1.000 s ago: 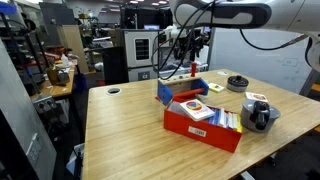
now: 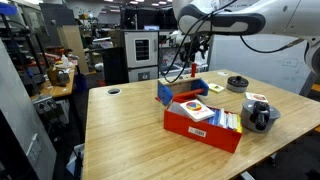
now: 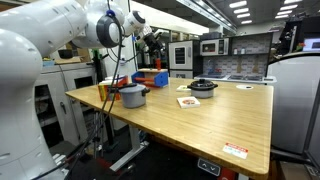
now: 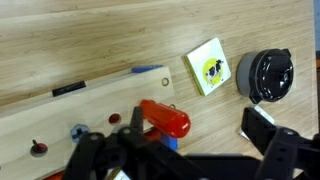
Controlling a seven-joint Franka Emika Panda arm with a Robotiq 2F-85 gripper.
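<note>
My gripper [image 2: 196, 48] is open near the far side of the table, above an upright red object [image 2: 194, 70] in exterior view 1. From the wrist, a red object [image 4: 165, 119] with a rounded end shows between and beyond the dark fingers; whether they touch it cannot be told. Beneath it lies a pale wooden piece with coloured knobs [image 4: 80, 131]. In exterior view 1 a wooden toy with blue ends [image 2: 166, 93] stands at the back of a red box [image 2: 203, 132], which holds books and other items.
A lidded pot [image 2: 259, 114] stands right of the box, and a dark pot [image 2: 237, 83] sits farther back. A square yellow-and-white card or book [image 4: 208, 67] lies by the dark pot [image 4: 266, 76]. The table's left half [image 2: 120, 125] is clear.
The arm has shifted slightly around the same spot above the far side of the table. The red box and the other objects show no visible movement.
</note>
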